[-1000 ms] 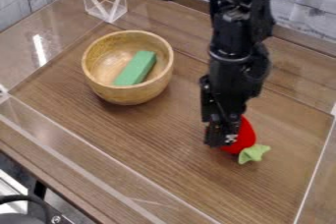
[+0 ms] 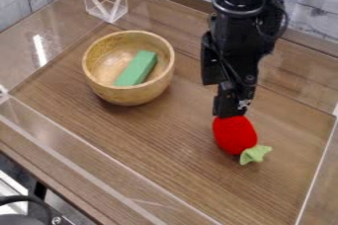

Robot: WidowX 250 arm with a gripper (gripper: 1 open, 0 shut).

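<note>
My gripper (image 2: 227, 96) hangs over the middle-right of the table, open, above and slightly behind a red strawberry-like object (image 2: 235, 134) with a pale green top, which lies on the wood. A wooden bowl (image 2: 111, 94) at the left holds a green block (image 2: 136, 67).
A clear angular plastic or wire object (image 2: 106, 3) stands at the back left. The wooden table (image 2: 93, 160) is mostly bare in the front left and at the far right. A black cable lies at the lower left edge.
My gripper has risen and moved back, away from the red object, which is now more fully in view.
</note>
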